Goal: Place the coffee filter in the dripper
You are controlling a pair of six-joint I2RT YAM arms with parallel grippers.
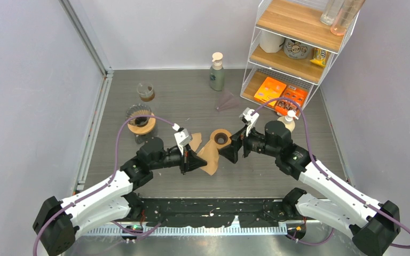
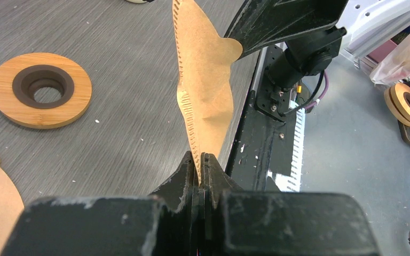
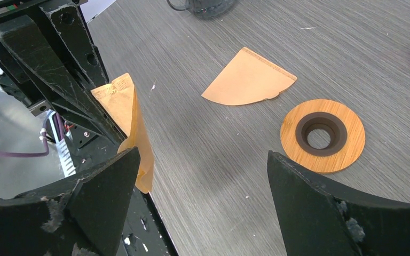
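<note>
A tan paper coffee filter (image 1: pixel 210 157) hangs above the middle of the table, pinched by one end in my left gripper, which is shut on it. Seen from the left wrist, the filter (image 2: pixel 207 88) stands upright with its crimped seam toward the left. My right gripper is open, nothing clamped between its widely spread fingers. One right fingertip (image 3: pixel 129 166) is right by the filter's free edge (image 3: pixel 145 160); whether they touch I cannot tell. At the left of the table, the ribbed glass dripper (image 1: pixel 139 111) sits on its server with a wooden collar.
Flat on the table lies another filter (image 3: pixel 248 80). A wooden ring (image 2: pixel 41 90) with a dark centre rests near it. Behind stand a glass (image 1: pixel 146 92), a pump bottle (image 1: pixel 217 77) and a purple cone (image 1: pixel 226 101). A shelf (image 1: pixel 285 66) occupies the back right.
</note>
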